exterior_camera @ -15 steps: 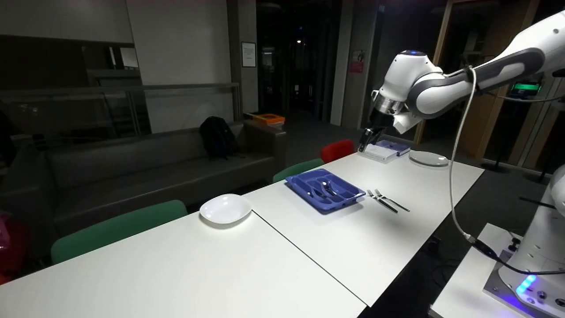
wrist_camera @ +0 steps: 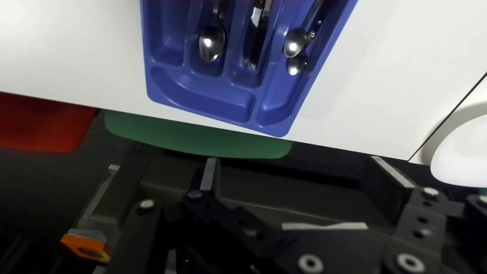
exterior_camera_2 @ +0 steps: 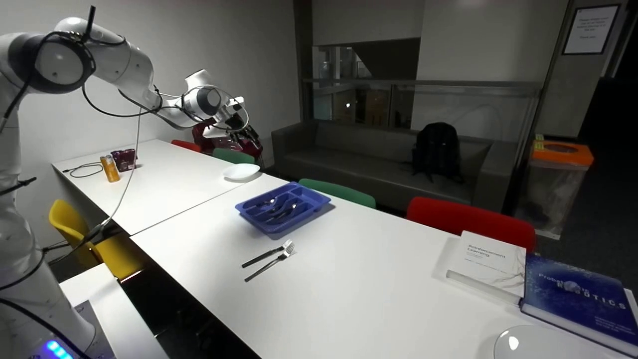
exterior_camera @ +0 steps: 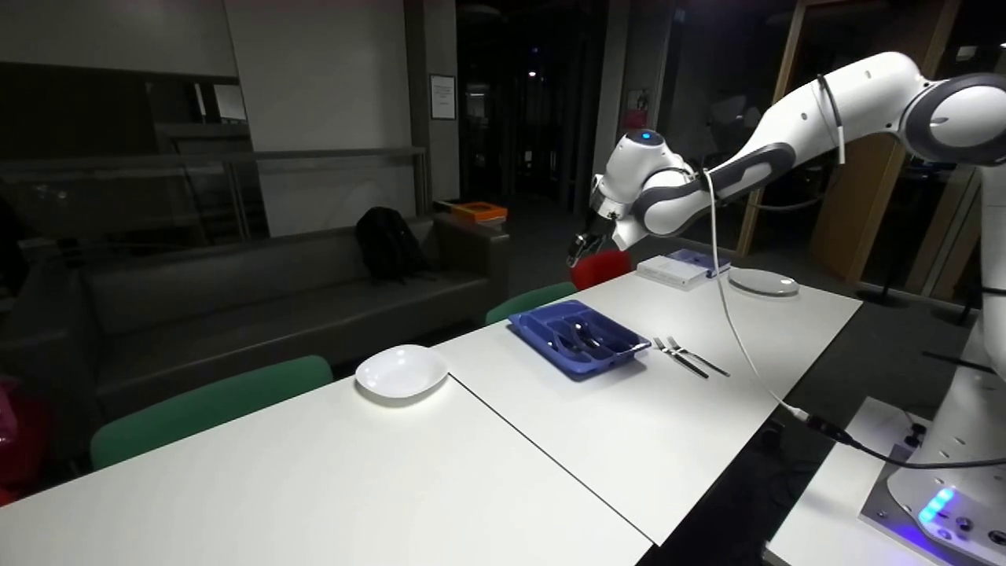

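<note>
My gripper stands open with nothing between its widely spread fingers. In the first exterior view the gripper [exterior_camera: 577, 256] hangs in the air beyond the table's far edge, higher than the blue cutlery tray [exterior_camera: 539, 332]. Seen from the wrist, the tray [wrist_camera: 205, 96] lies ahead of the fingertips and holds spoons [wrist_camera: 212, 42] and a knife [wrist_camera: 255, 41] in separate compartments. Two forks with dark handles [exterior_camera_2: 267, 261] lie side by side on the bare table, between the tray and the robot's side. A white bowl [exterior_camera: 402, 372] sits left of the tray.
Books [exterior_camera_2: 487, 263] and a grey plate [exterior_camera: 764, 281] occupy the far end of the table. An orange can [exterior_camera_2: 110, 168] and a dark red object [exterior_camera_2: 123, 159] stand at the opposite end. Chairs [exterior_camera_2: 338, 191] line the couch side. Much of the white tabletop [exterior_camera_2: 371, 275] is clear.
The arm has reached out toward the couch side, and my gripper has shifted left in the first exterior view. Tray, forks and bowl are where they were.
</note>
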